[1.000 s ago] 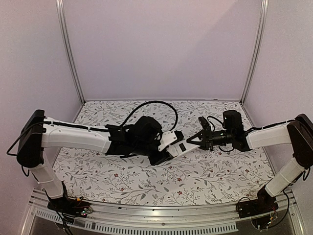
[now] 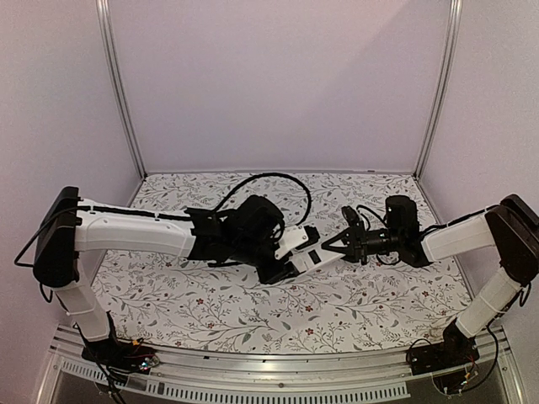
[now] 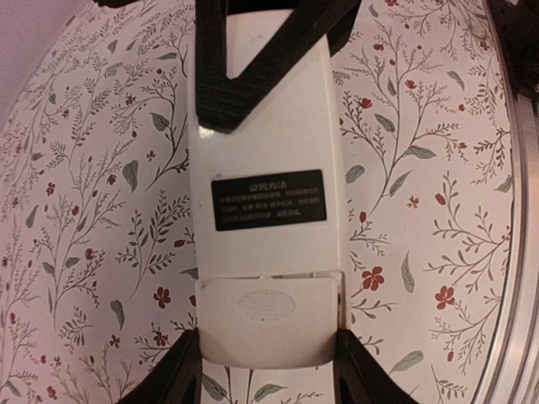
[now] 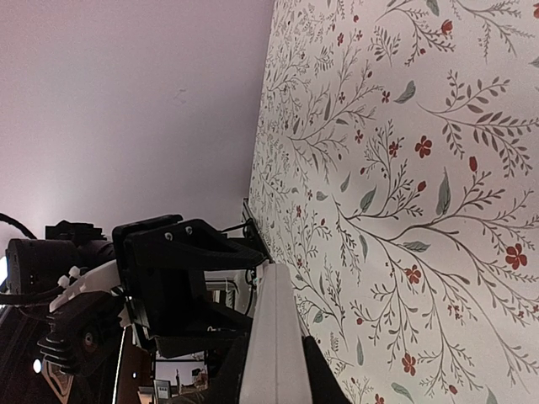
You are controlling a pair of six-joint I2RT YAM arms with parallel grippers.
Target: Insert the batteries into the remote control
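Note:
The white remote control (image 2: 317, 257) is held in the air between both grippers, its back with a black label facing the left wrist camera. My left gripper is shut on the battery cover (image 3: 266, 311) at the remote's lower end, where a thin seam shows between cover and body. My right gripper (image 2: 338, 244) grips the other end; its black fingers cross the top of the remote in the left wrist view. In the right wrist view the remote appears edge-on as a white bar (image 4: 276, 337). I see no batteries.
The floral table (image 2: 286, 320) is clear below and around the arms. Pale walls (image 2: 278, 84) enclose it at back and sides, with metal rails along the front edge (image 2: 278, 358).
In the top view the right arm has moved slightly toward the front, and the left arm shifted a little. The remote stays between the two grippers.

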